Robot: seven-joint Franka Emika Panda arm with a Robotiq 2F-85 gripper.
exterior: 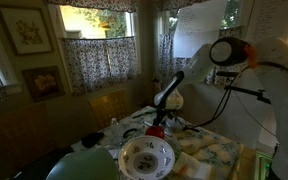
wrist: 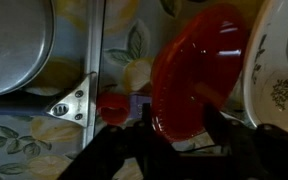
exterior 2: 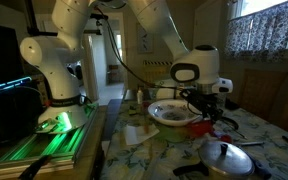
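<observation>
A red bowl [wrist: 199, 65] fills the middle of the wrist view, tilted, with its near wall between my dark fingers. My gripper is shut on that bowl, though the exact contact is dark and hard to make out. In the second exterior view the red bowl [exterior 2: 198, 129] shows just under my gripper [exterior 2: 203, 108], beside the large white bowl. From the first exterior view, only a bit of the red bowl [exterior: 156, 131] appears behind the white bowl's rim; whether it touches the table cannot be told.
A large white patterned bowl [exterior 2: 164, 107] sits close by, over a green one [exterior 2: 172, 132]. On the other side stands a metal pot [exterior 2: 225, 158] with a dark handle [wrist: 24, 104]. Papers [exterior 2: 139, 134] lie on the flowered tablecloth.
</observation>
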